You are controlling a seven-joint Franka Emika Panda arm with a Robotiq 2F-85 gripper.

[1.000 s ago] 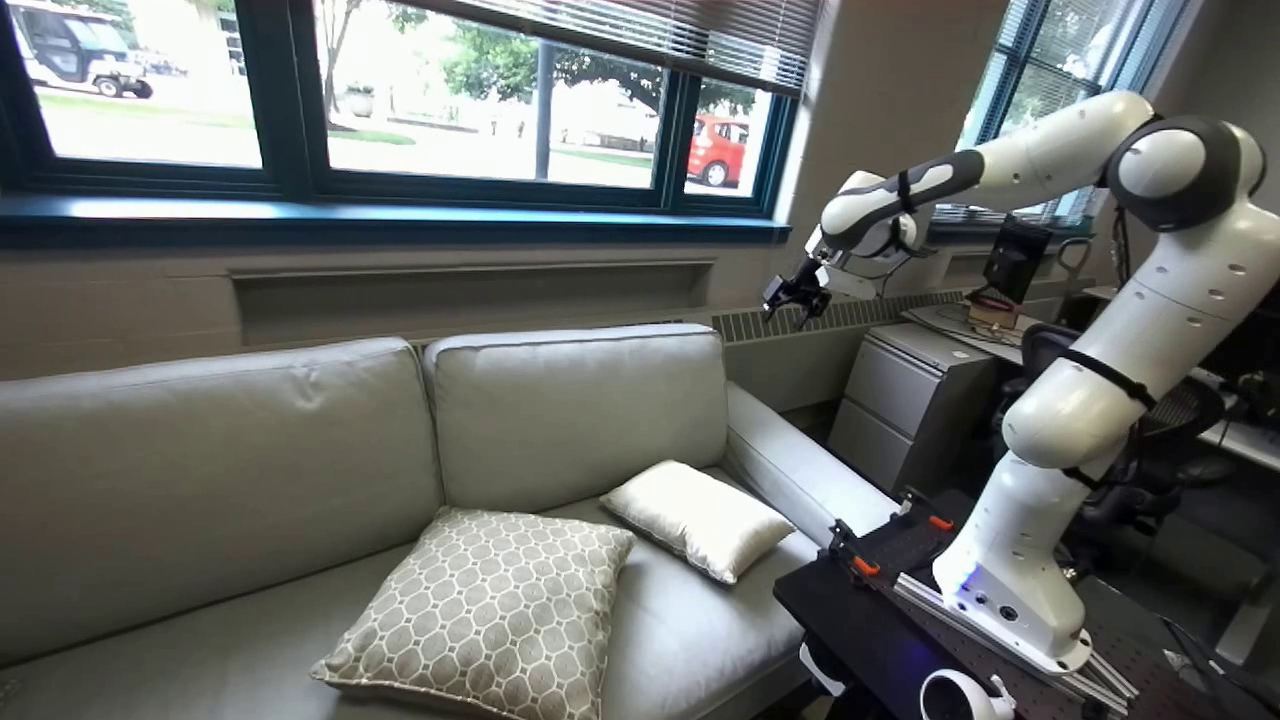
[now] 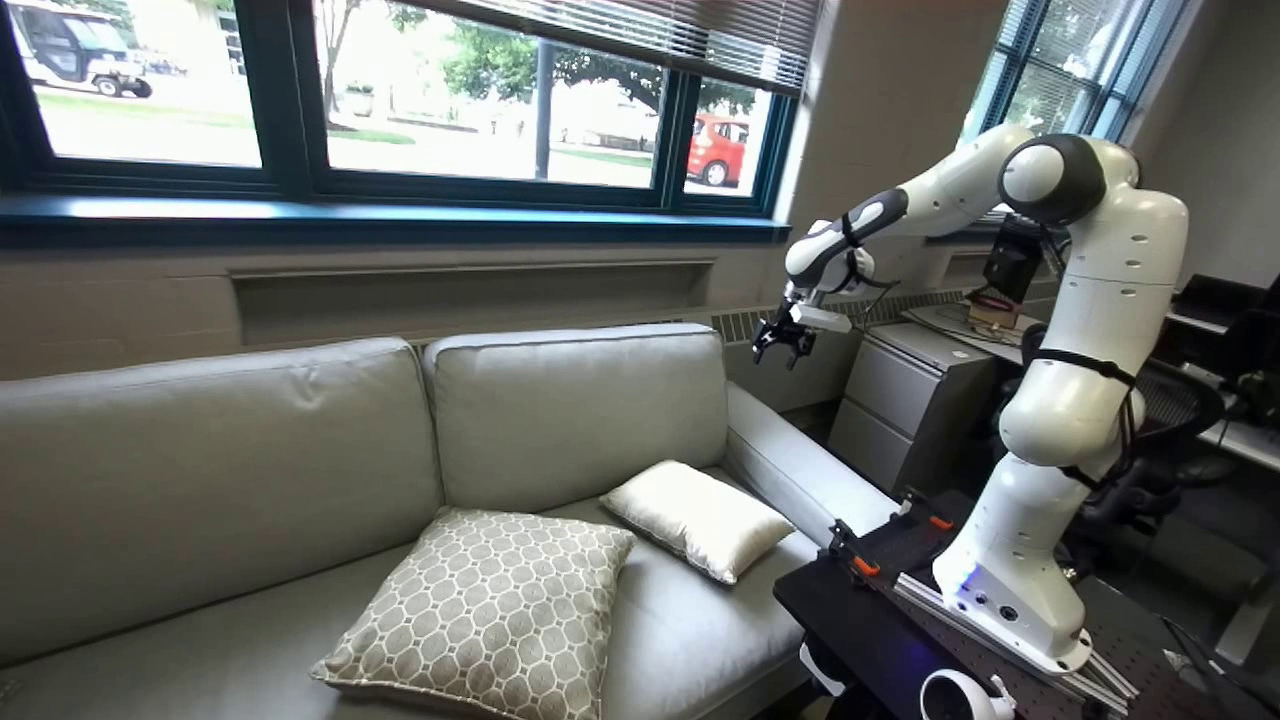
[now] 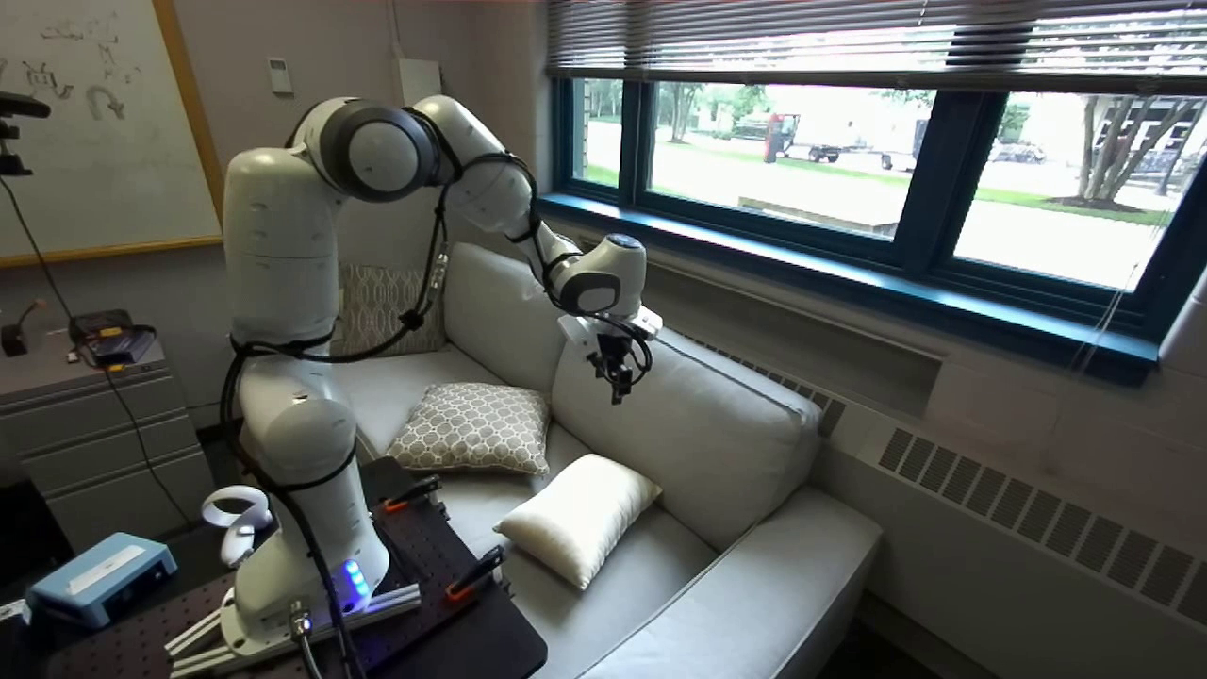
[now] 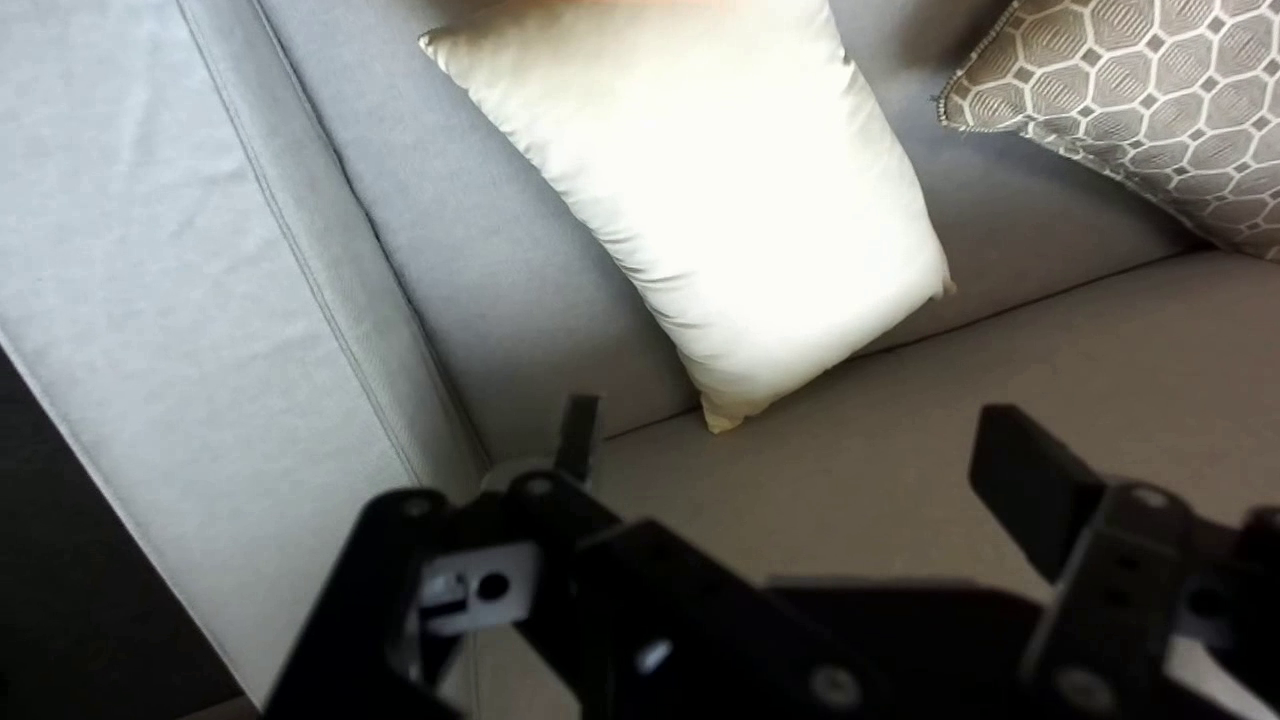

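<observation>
My gripper (image 2: 780, 353) hangs in the air above the right end of the sofa, and the wrist view shows its fingers wide open with nothing between the fingers. Below it, a plain cream pillow (image 2: 699, 518) lies on the seat near the armrest. In the wrist view that pillow (image 4: 732, 204) is ahead of the fingers, apart from them. A larger patterned pillow (image 2: 498, 610) with a honeycomb design rests to its left. Exterior view 2 has the gripper (image 3: 618, 390) in front of the back cushion, higher than the cream pillow (image 3: 580, 519).
The grey sofa's armrest (image 2: 801, 462) and back cushion (image 2: 582, 414) border the seat. Clamps (image 3: 475, 573) stick up at the edge of the black table (image 3: 498, 634) under my base. A radiator (image 3: 1018, 517) runs along the wall below the window.
My arm's elbow has swung to the left, and the gripper has shifted slightly left and lower in exterior view 1. Both pillows lie where they were.
</observation>
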